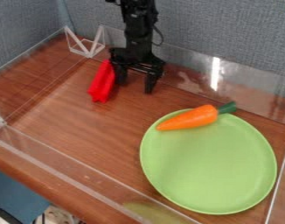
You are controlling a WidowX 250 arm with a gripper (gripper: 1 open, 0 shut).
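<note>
My black gripper [136,70] is low over the table at the upper middle, just right of a red block [100,84] that lies on the wood, its left finger at or against the block's upper end. Whether the fingers grip anything is unclear. An orange carrot [191,118] with green leaves lies on the upper part of a green plate [209,175] at the right.
Clear plastic walls edge the wooden table [63,114], with white brackets [84,44] at the back left and left edge. The table is bare left of and below the red block.
</note>
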